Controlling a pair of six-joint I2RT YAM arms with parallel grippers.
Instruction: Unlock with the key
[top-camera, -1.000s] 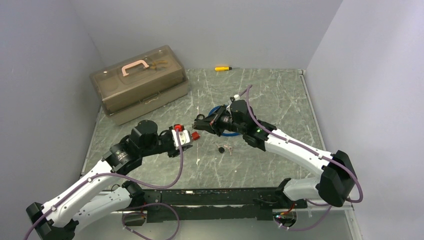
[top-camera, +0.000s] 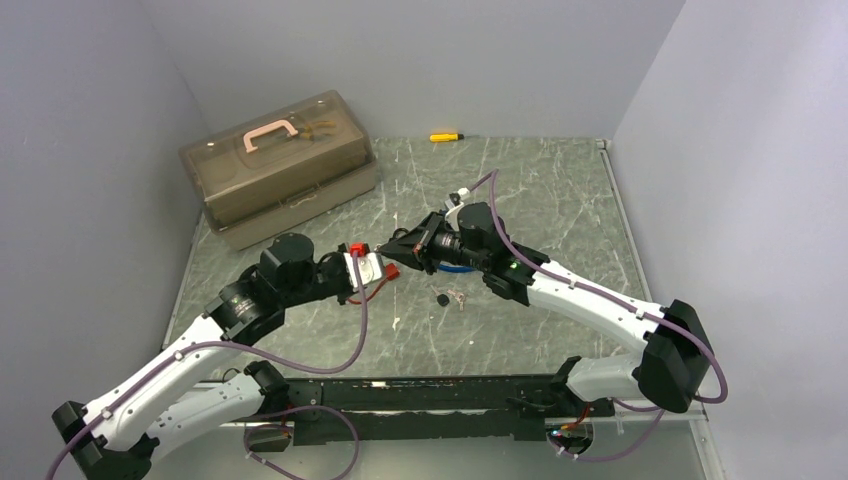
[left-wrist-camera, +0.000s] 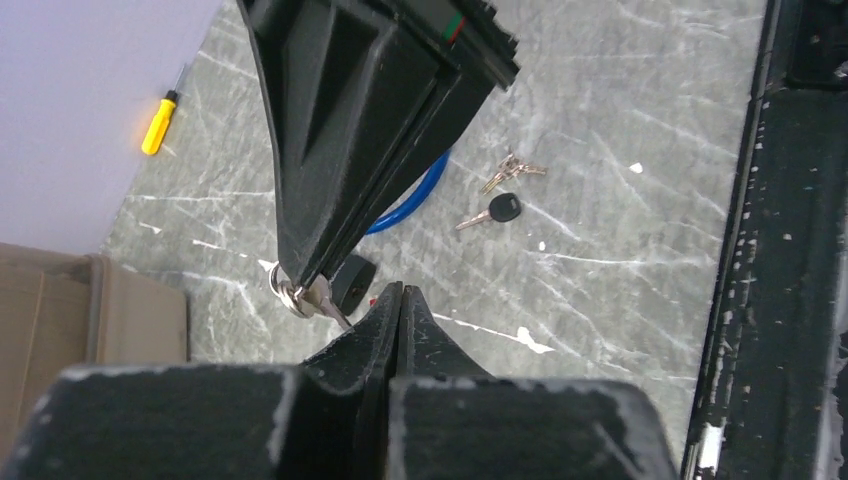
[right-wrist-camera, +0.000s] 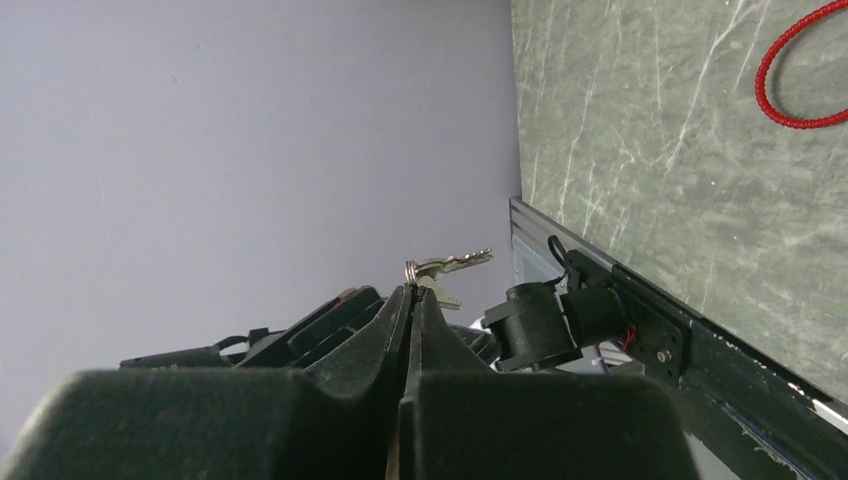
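Observation:
My right gripper is shut on a small ring with silver keys (right-wrist-camera: 452, 263), which stick out past its tips. In the left wrist view the same keys (left-wrist-camera: 318, 298) hang from the right gripper's tips, just ahead and to the left of my left gripper. The left gripper's fingers are together with nothing between them, and the keys are outside them. Beneath the keys lies a black padlock (left-wrist-camera: 352, 284), partly covered by the right gripper. A red lock with a cord (top-camera: 391, 271) lies on the table, mostly hidden by the left fingers in the left wrist view.
A blue ring lock (left-wrist-camera: 412, 198) lies partly under the right arm. Loose silver keys (left-wrist-camera: 511, 172) and a black-headed key (left-wrist-camera: 503, 208) rest nearby. A brown toolbox (top-camera: 280, 165) fills the back left; a yellow screwdriver (top-camera: 445, 138) lies at the back. The right side is clear.
My left gripper has gone from open to shut. It now stands closer to the right gripper and its keys. The right gripper has shifted slightly left, still with the keys.

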